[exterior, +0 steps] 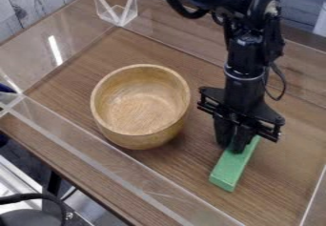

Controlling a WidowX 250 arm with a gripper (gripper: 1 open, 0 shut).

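Note:
My black gripper (pixel 239 133) is low over the upper end of a green rectangular block (pixel 230 170) lying on the wooden table (pixel 152 187). Its fingers are at or around that end; whether they touch or grip it cannot be told. A round wooden bowl (pixel 137 101) sits to the left of the gripper, apart from it.
A small clear container (pixel 116 9) stands at the back left. The table's left edge runs diagonally down the view, with dark cables at the bottom left. The back middle and the right of the table are clear.

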